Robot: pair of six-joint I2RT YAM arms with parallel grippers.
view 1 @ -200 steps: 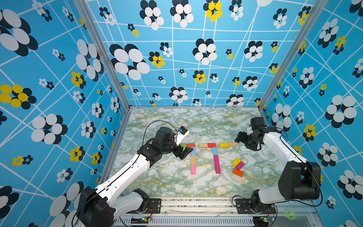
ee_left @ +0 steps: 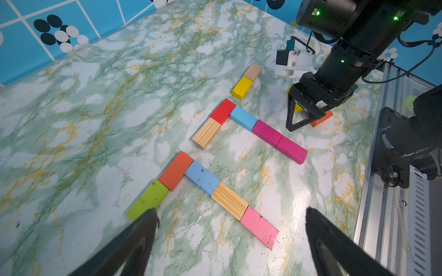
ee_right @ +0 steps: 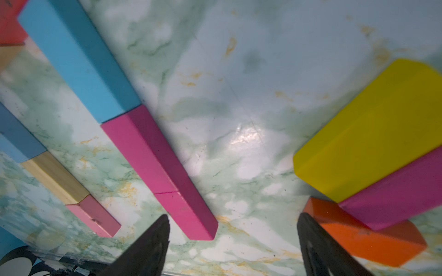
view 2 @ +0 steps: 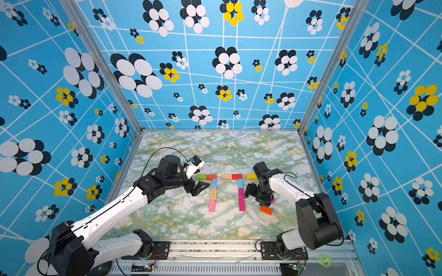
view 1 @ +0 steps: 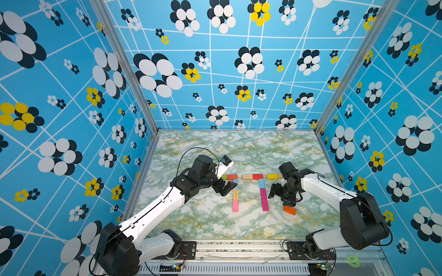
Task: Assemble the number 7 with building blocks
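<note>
In the left wrist view, one 7 shape has a green block (ee_left: 148,200) and an orange-red block (ee_left: 175,170) on top, with blue (ee_left: 202,177), striped wood and pink (ee_left: 259,226) blocks as its stem. Beside it, a second 7 joins a striped wood block and a red block (ee_left: 223,111) to a blue and two magenta blocks (ee_left: 291,150). A yellow block (ee_left: 242,87) and a plain wood block (ee_left: 253,71) lie end to end. Open and empty, my right gripper hovers near loose yellow (ee_right: 377,128), magenta (ee_right: 405,188) and orange (ee_right: 368,237) blocks. My left gripper is open above the first 7.
The loose yellow, magenta and orange blocks lie close against each other. Behind the rows, the marbled table (view 1: 239,147) is bare. A metal rail (view 1: 248,248) runs along the front edge, with a green ring (view 1: 353,261) near its right end.
My right arm has swung left and toward the front, now covering most of the loose blocks in the top left view. The left arm shifted slightly right. No block has visibly moved.
</note>
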